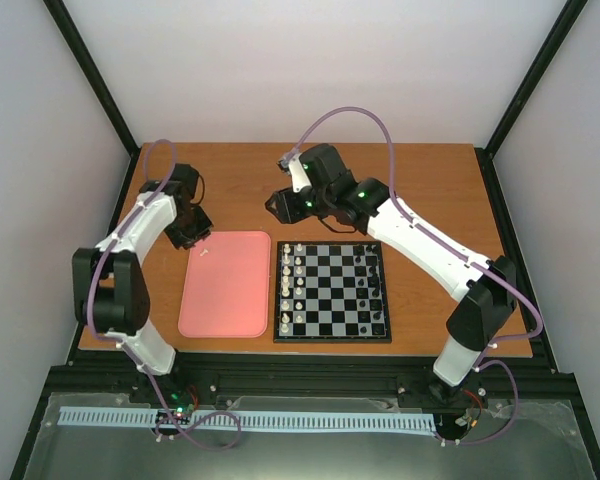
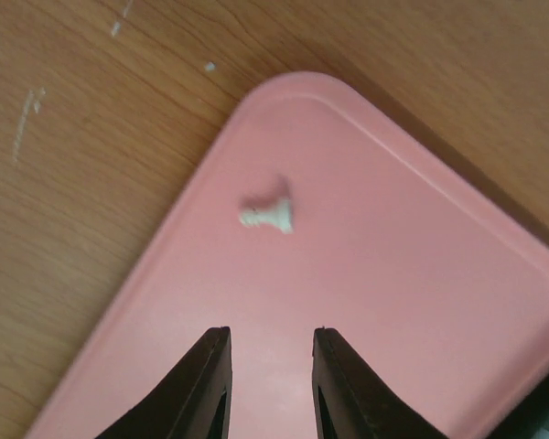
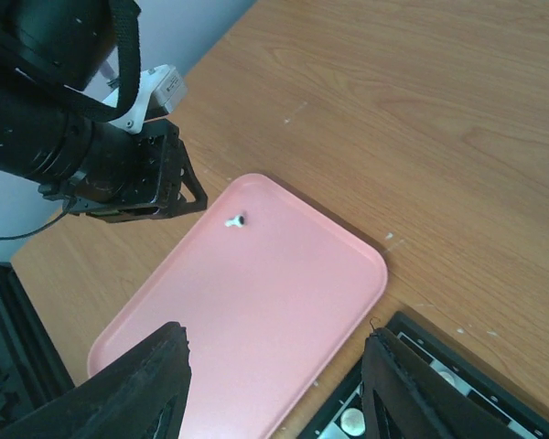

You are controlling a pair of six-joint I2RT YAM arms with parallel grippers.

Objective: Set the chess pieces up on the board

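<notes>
A small white chess piece (image 2: 267, 216) lies on its side in the far left corner of the pink tray (image 1: 224, 300). My left gripper hangs over that corner, fingers apart and empty. The chessboard (image 1: 330, 290) holds white pieces along its left side and black pieces along its right. My right gripper is above the table just behind the board's left part, open, with nothing between its fingers.
Bare wooden table (image 1: 430, 180) lies behind the board and to its right. The black frame and walls border the table. The left arm stands close to the table's left edge.
</notes>
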